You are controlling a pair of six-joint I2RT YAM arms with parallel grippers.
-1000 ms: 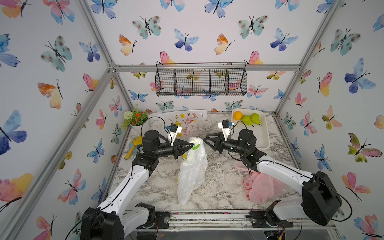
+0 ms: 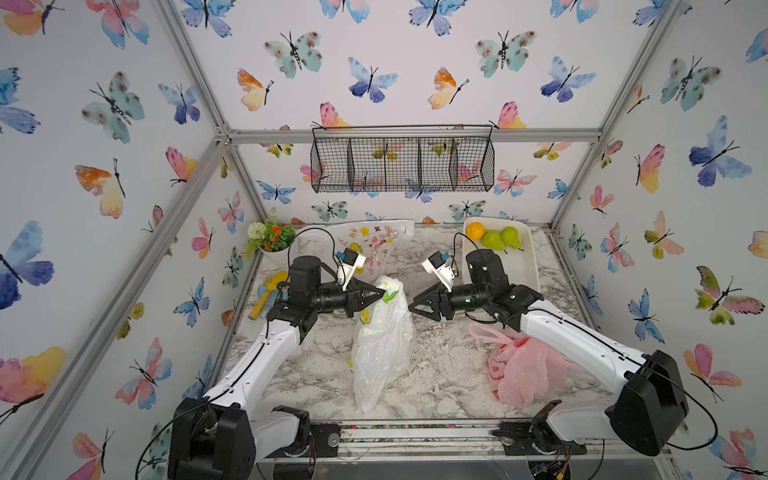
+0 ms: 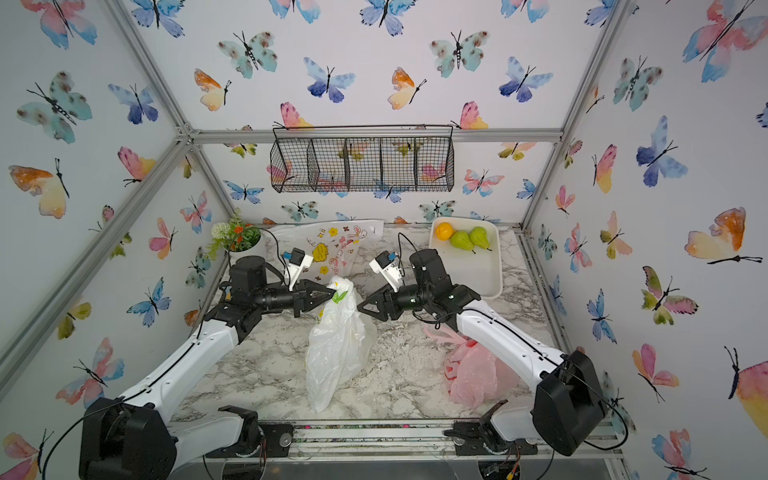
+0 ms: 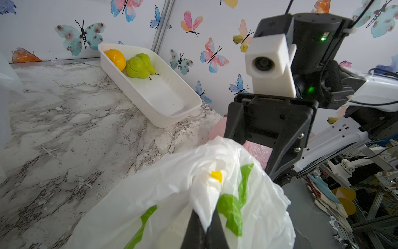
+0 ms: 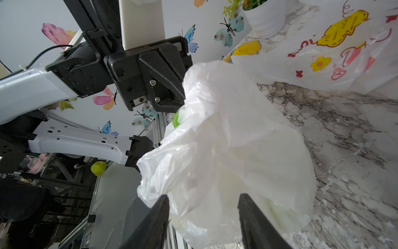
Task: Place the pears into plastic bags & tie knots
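Observation:
Pinched at its gathered top, a white plastic bag with green and yellow print hangs from my left gripper, which is shut on the thin film. The lower part of the bag reaches down towards the table's front. My right gripper stands open just right of the bag's upper part, its fingers apart and facing the film without gripping it. Two green pears lie beside an orange in the white tray at the back right. Whether the bag holds anything cannot be told.
A pink plastic bag lies front right, below my right arm. Printed clear plastic lies at the back, by a flower pot. A wire basket hangs on the back wall. Bare marble shows between the white and pink bags.
My right gripper has come lower, down along the bag's right side. The left gripper and the white bag have shifted only slightly left.

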